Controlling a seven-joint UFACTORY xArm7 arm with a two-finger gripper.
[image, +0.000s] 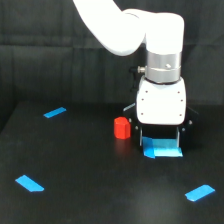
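Observation:
A small red block sits on the dark table, just left of the gripper in the camera view. The white arm comes down from the top, and its dark-fingered gripper hangs low over a bright blue patch. The gripper's body hides part of this patch, so I cannot tell whether it is a flat marking or an object. Against the black background the fingers are hard to make out. Whether they are apart or closed does not show clearly. A gap separates the red block from the gripper.
Blue strips mark the table at the far left, near left and near right. The table's left side and front are otherwise clear. A dark curtain hangs behind.

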